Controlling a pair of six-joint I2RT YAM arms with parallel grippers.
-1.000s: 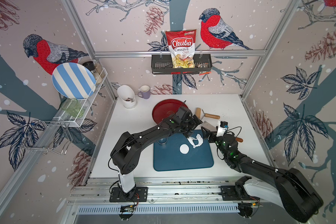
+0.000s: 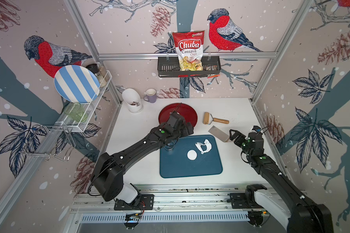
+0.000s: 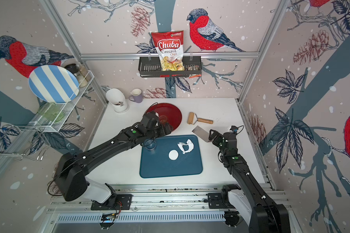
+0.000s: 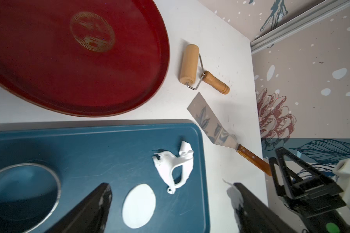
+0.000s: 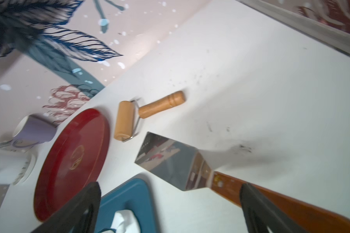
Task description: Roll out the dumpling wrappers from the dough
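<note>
On the blue tray (image 2: 175, 167) lie a flat round white wrapper (image 2: 191, 155) and, to its upper right, a ring-like white dough scrap (image 4: 165, 167) with a hole in it. A clear round cutter (image 4: 23, 194) stands at the tray's left. My left gripper is open above the tray, its fingers wide apart with nothing between them. Over the right side of the table, my right gripper is also open and empty; below it lies a metal scraper (image 5: 171, 159) with a wooden handle. A wooden roller (image 5: 124, 120) rests behind the scraper.
A red round tray (image 2: 184, 110) sits behind the blue one. At the back left stand a white container (image 2: 132, 101) and a purple mug (image 2: 150, 96). A wire shelf (image 2: 83, 120) juts in at left.
The left arm has moved back to the left, away from the dough scrap. The right arm has swung right, away from the tray. The dough pieces look unmoved.
</note>
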